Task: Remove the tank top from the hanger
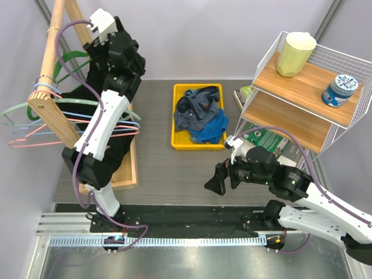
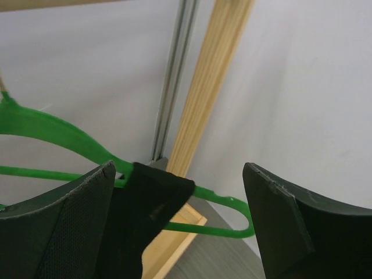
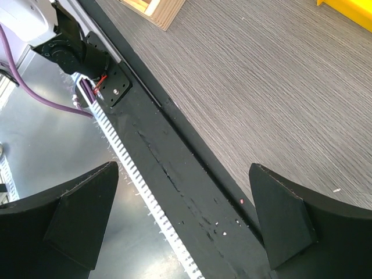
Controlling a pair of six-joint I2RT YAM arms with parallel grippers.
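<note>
The black tank top [image 1: 118, 150] hangs on the green hanger [image 1: 71, 56] at the left, partly hidden behind my left arm in the top view. In the left wrist view, one black strap of the tank top [image 2: 152, 192] lies over the arm of the green hanger [image 2: 55, 129], close to the left finger. My left gripper is open, its fingers spread to either side of the strap and the hanger's end, gripping nothing. Over the floor at the right, my right gripper stands open and empty.
Pink, blue and pale green hangers [image 1: 35, 142] crowd the wooden rack [image 1: 53, 113]. A yellow bin [image 1: 197, 147] holds grey and blue clothes. The shelf [image 1: 325, 75] at the right carries a yellow cup and a blue jar. The floor between the wooden rack and the yellow bin is clear.
</note>
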